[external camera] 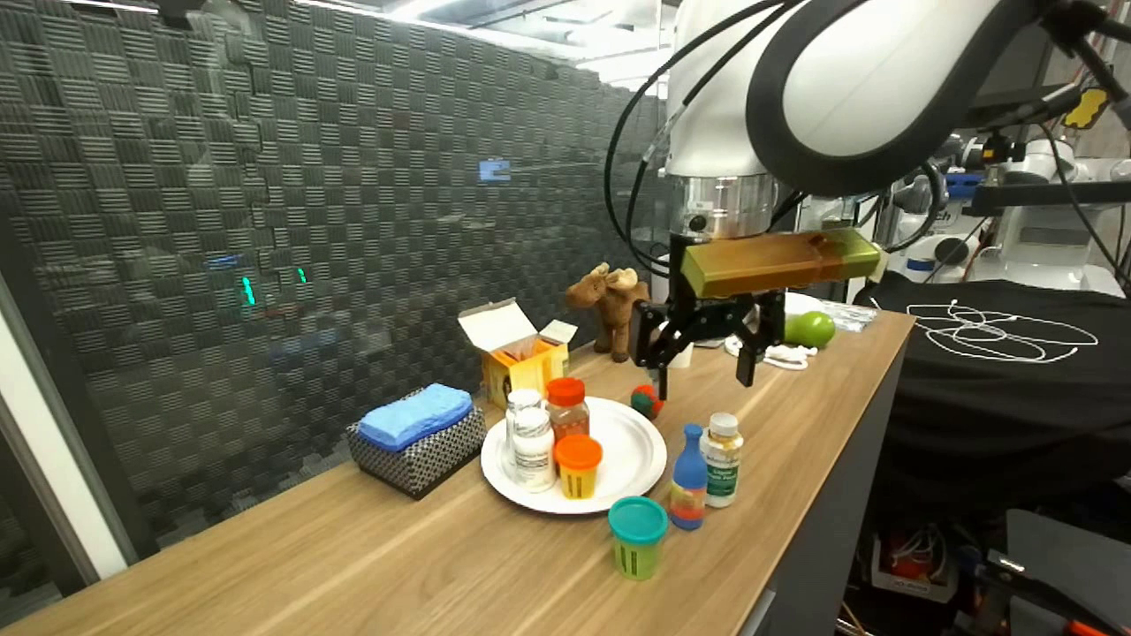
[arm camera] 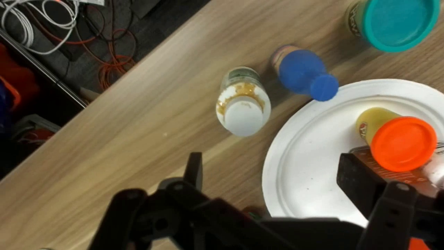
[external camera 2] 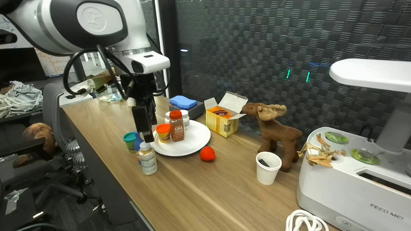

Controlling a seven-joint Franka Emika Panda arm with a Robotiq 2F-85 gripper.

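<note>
My gripper (external camera: 705,388) hangs open above the counter, with nothing between its fingers. Below it in exterior view 1 stands a white-capped bottle with a green label (external camera: 722,466), upright beside a blue bottle (external camera: 688,479). The white plate (external camera: 633,466) carries an orange-lidded tub (external camera: 578,467), a red-capped spice jar (external camera: 568,408) and white bottles (external camera: 533,452). A teal-lidded tub (external camera: 637,537) stands on the bare wood. In the wrist view, the white-capped bottle (arm camera: 244,109) lies ahead of the fingers, and one finger (arm camera: 360,181) overlaps the plate from above.
A red ball (external camera 2: 207,154), yellow box (external camera 2: 222,122), toy moose (external camera 2: 278,132) and paper cup (external camera 2: 267,168) stand around the plate. A blue cloth (external camera: 415,415) tops a dark patterned box. The counter's front left is bare in exterior view 1.
</note>
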